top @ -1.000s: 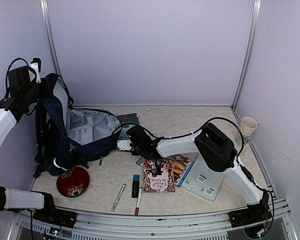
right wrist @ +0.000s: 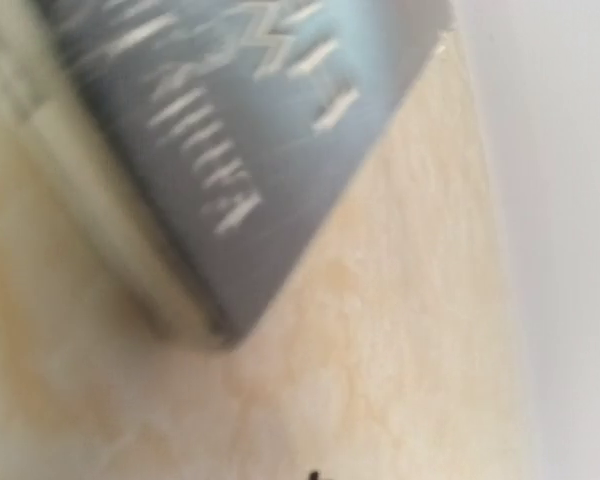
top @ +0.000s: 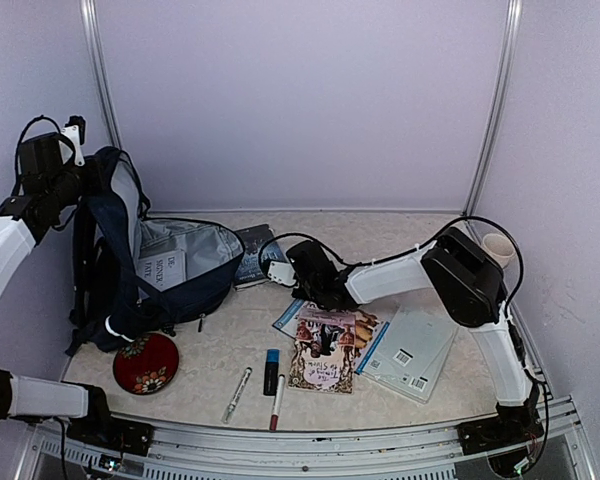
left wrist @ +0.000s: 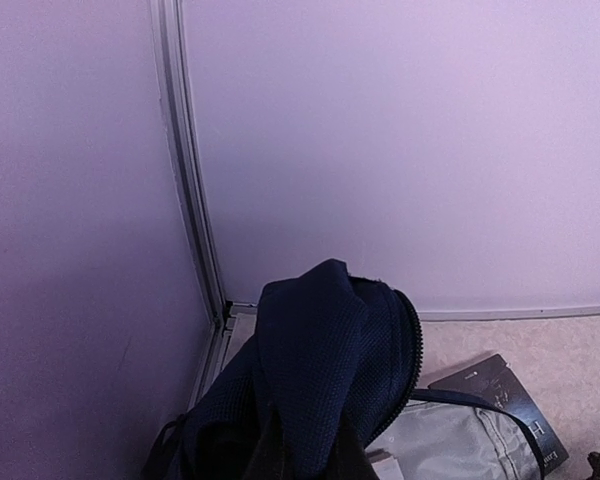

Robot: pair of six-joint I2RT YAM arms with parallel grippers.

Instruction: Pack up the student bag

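Observation:
At the left stands the navy backpack (top: 110, 260), open, a white book (top: 161, 268) inside. My left gripper (top: 92, 165) holds its top up; in the left wrist view the navy fabric (left wrist: 310, 340) rises from between the fingers, whose dark tips show at the bottom edge. A dark book (top: 257, 248) lies right of the bag; its blurred cover fills the upper part of the right wrist view (right wrist: 210, 150). My right gripper (top: 295, 290) is just right of that book, shut, with nothing seen held; its fingers are mostly hidden.
Books (top: 322, 365), a notebook (top: 410, 355), pens (top: 237, 394) and a dark marker (top: 271, 371) lie at the front middle. A red floral round item (top: 145, 365) is at front left, a white cup (top: 498, 248) at back right. The back middle is clear.
My right gripper has moved rightward and up in the top view, away from the dark book's edge. My left gripper and the bag look unmoved.

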